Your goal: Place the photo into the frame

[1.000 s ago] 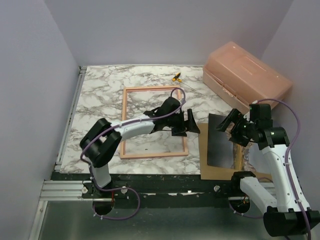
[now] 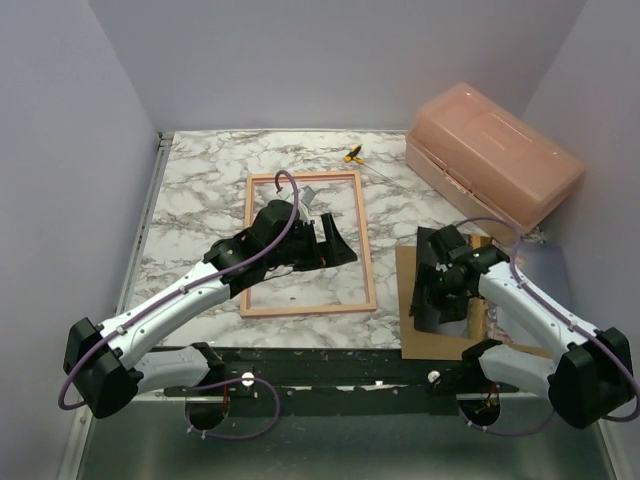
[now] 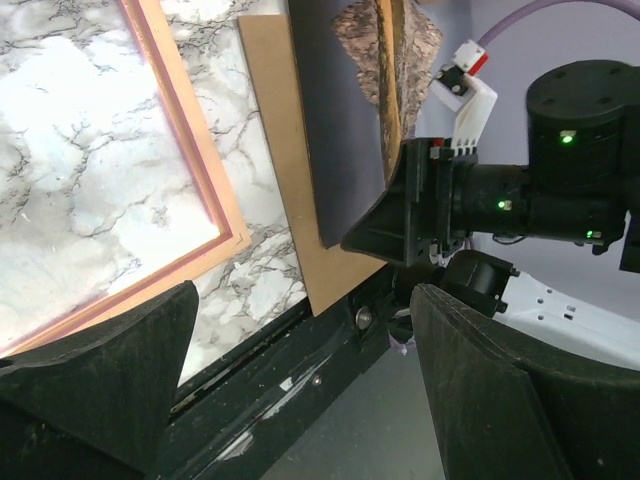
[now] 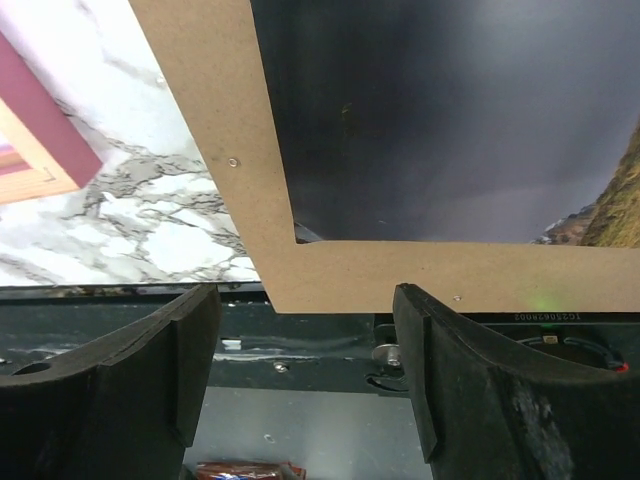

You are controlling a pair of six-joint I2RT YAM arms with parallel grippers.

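Observation:
The wooden frame lies on the marble board; my left gripper hangs open above it. My right gripper is low over the lower-left corner of the brown backing board, fingers apart with nothing between them. On that board is a dark sheet with a strip of printed picture showing at its right edge. In the left wrist view, the picture shows beside the dark sheet, partly behind my right arm.
A pink closed case sits at the back right. A yellow-handled tool lies at the back. The board's left part is clear.
My right gripper has moved left and down over the backing board. My left arm has moved left from over the frame's right side.

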